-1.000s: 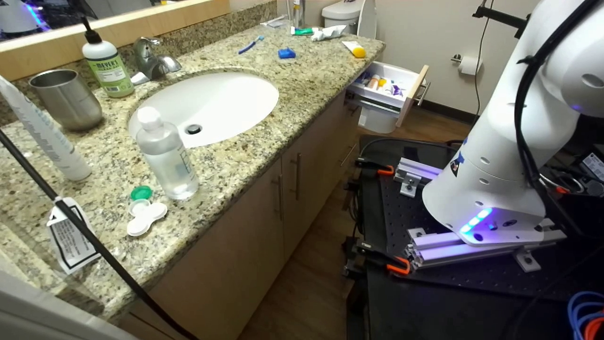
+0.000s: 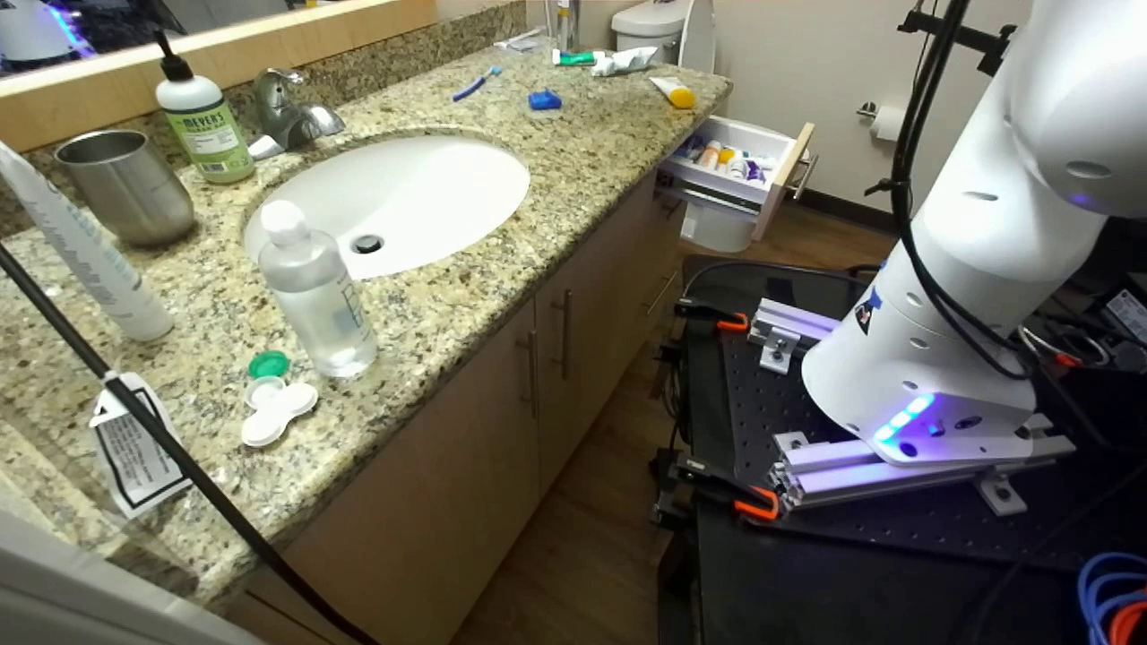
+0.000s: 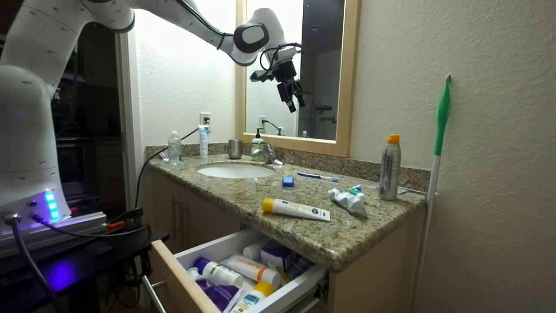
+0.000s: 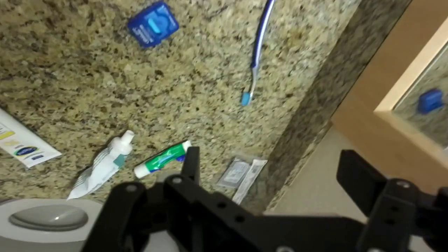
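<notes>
High above the counter, in front of the mirror, my gripper (image 3: 298,107) stands open with nothing between its fingers. From the wrist view, its two dark fingers (image 4: 191,166) are spread wide over the counter's back edge. Below lie a blue floss box (image 4: 153,24), a blue toothbrush (image 4: 258,42), a crumpled white tube (image 4: 100,166), a green and white tube (image 4: 162,159) and a flat packet (image 4: 234,172). A white tube with a yellow cap (image 3: 296,208) rests near the counter's front edge. None of these touches the gripper.
An open drawer (image 3: 177,276) full of toiletries juts out below the counter. A spray can (image 3: 389,167) stands upright at the right end. Around the sink (image 2: 430,204) are a soap bottle (image 2: 206,124), a metal cup (image 2: 127,188), the faucet (image 2: 296,113) and a clear bottle (image 2: 317,296).
The arm's upper links and hanging cable have shifted to the left in exterior view 1. Counter items look unmoved; more of the drawer's contents show white and purple now.
</notes>
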